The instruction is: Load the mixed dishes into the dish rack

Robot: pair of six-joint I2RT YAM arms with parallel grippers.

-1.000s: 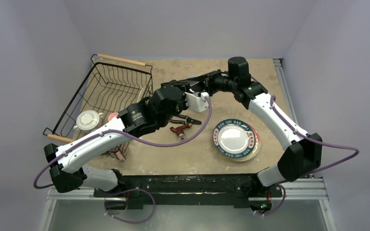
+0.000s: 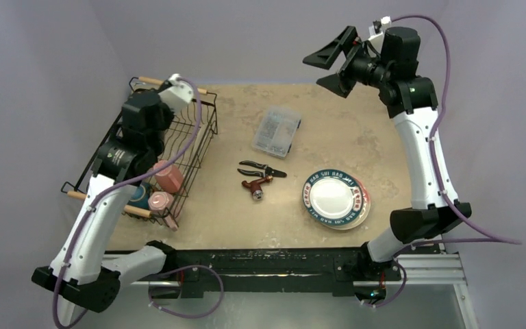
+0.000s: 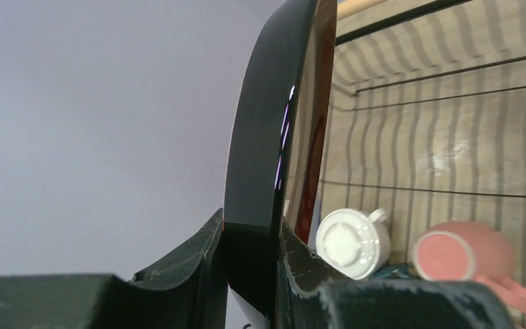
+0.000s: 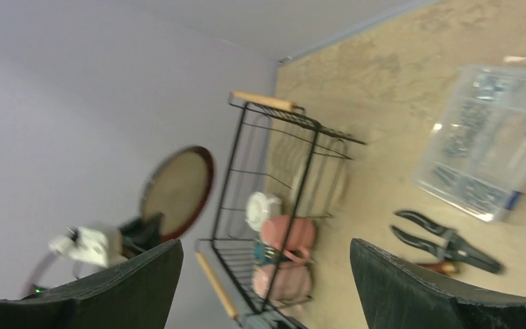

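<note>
My left gripper is shut on a plate, dark and glossy with a brown rim, held on edge above the black wire dish rack [image 2: 209, 116]; the right wrist view shows the same plate [image 4: 177, 195]. The rack holds pink mugs [image 2: 168, 177], a white mug [image 3: 346, 240], a blue item [image 2: 139, 197] and an upright pale dish at its side. My right gripper [image 2: 329, 68] is open and empty, raised at the back right. A stack of plates [image 2: 331, 197] lies at the front right.
A clear parts box [image 2: 276, 130], pruning shears [image 2: 260, 169] and a red-brown tool [image 2: 256, 186] lie mid-table, right of the rack. The table is bare at the back right and front middle. Pale walls border the sides and back.
My left gripper has carried the plate from mid-table leftward to over the rack. The right gripper has moved away from that plate, up to the back right.
</note>
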